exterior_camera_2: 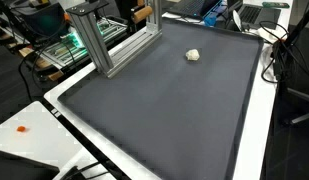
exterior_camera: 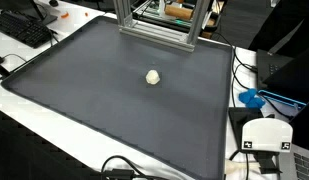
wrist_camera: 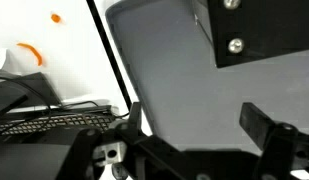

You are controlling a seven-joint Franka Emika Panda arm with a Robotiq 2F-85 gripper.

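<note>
A small cream-coloured lump (exterior_camera: 152, 76) lies alone on the grey mat (exterior_camera: 104, 105). Exterior view 2 shows the same pale lump (exterior_camera_2: 192, 55) toward the mat's far side. My gripper appears only in the wrist view, its two dark fingers wide apart and only bare grey surface between them. The lump is outside the wrist view, so how far it is from the gripper cannot be told.
A metal frame (exterior_camera_2: 132, 53) stands at the mat's edge. In the wrist view, a black block with bolts (wrist_camera: 259, 32) rises at upper right and a keyboard (wrist_camera: 44, 125) lies at lower left. A blue object (exterior_camera: 251, 98) rests beside the mat. Most of the mat is clear.
</note>
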